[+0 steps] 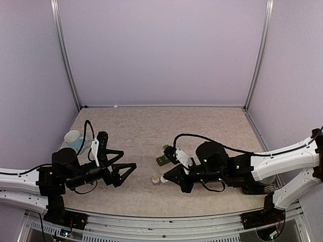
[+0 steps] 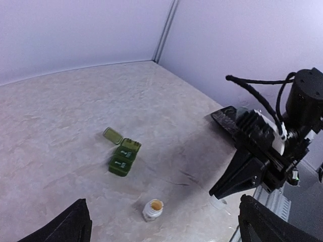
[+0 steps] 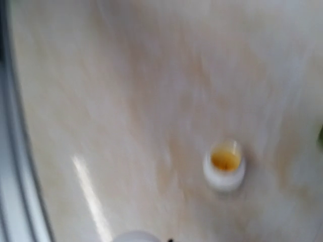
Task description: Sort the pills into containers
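An uncapped white bottle (image 1: pixel 156 181) stands upright near the table front; its orange-lined mouth (image 3: pixel 225 157) shows in the right wrist view. Just beside it, my right gripper (image 1: pixel 173 180) is shut on a small white cap (image 1: pixel 163 179), which hangs at its fingertips in the left wrist view (image 2: pixel 218 202). Only a sliver of that cap (image 3: pixel 136 237) enters the right wrist view, where the fingers are hidden. The green pill box (image 2: pixel 124 156) rests behind the bottle, its near lids closed and its far one open. My left gripper is open and empty.
A light-blue mug (image 1: pixel 73 138) stands at the back left. On the right, a black basket (image 1: pixel 252 189) with a pale bowl is partly behind the right arm. The back half of the table (image 1: pixel 166 121) is otherwise bare.
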